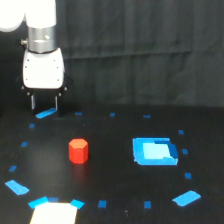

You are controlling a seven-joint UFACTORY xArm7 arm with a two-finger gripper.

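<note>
My gripper [45, 98] hangs at the upper left on the white arm, its two dark fingers standing apart with nothing visible between them, above a blue tape strip. A red hexagonal block [78, 150] lies on the black table, below and to the right of the gripper.
To the right is a blue tape-bordered shape [138, 150] with a white inside. Small blue tape marks are scattered over the black table [115, 175]. A cream object [52, 213] is cut off at the bottom left. A dark curtain hangs behind.
</note>
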